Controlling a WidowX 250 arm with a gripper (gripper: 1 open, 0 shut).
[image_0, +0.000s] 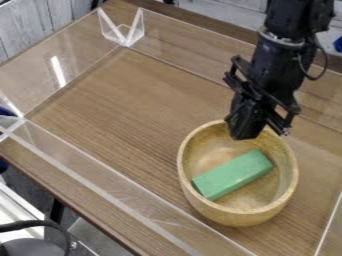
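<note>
A round tan bowl (273, 200) stands on the wooden table (120, 130) at the lower right. A green rectangular block (231, 174) lies inside it. My dark gripper (247, 124) hangs at the bowl's back edge, above the block and apart from it. It appears shut, with nothing visible between its fingers, though the tips are dark and hard to make out.
A clear object (122, 31) with a white outline is at the back left. Cables cross the lower-left corner. The middle and left of the table are clear.
</note>
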